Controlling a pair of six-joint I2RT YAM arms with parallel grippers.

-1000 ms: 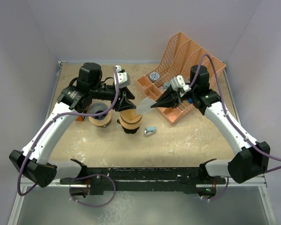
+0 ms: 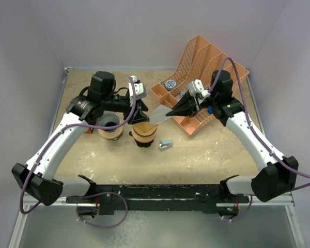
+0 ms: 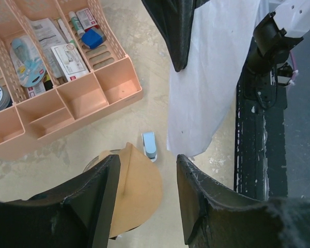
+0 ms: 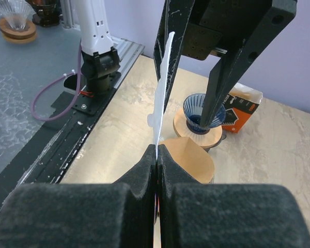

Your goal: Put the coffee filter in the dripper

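A white coffee filter hangs from my right gripper, whose fingers are shut on it; in the right wrist view it shows edge-on as a thin strip. My left gripper stands open just left of the filter, nothing between its fingers. Beneath them is a round wooden holder with brown paper in it. A second holder with a dark ribbed dripper stands behind it on the left side of the table.
An orange organizer with small items fills the back right. A small blue object lies to the right of the wooden holder. The front of the table is clear.
My left arm has shifted very slightly toward the right, near the filter. The right arm and filter have moved slightly up and toward the back.
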